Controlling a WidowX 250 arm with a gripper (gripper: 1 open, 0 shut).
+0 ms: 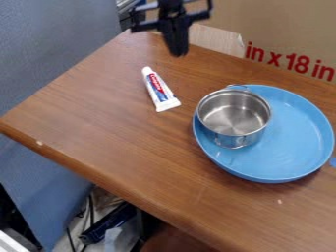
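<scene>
A white toothpaste tube (160, 89) with red and blue lettering lies on the wooden table (105, 138). Above it, near the top edge of the view, is my black gripper (176, 44), apart from the tube and blurred; its finger opening is unclear. A steel pot (233, 121) sits on the left part of a light blue plate (292, 148) on the right side of the table.
A cardboard box (282, 25) with red printing stands behind the table. The table's left half is clear. Past its left edge are a grey surface and some cables below.
</scene>
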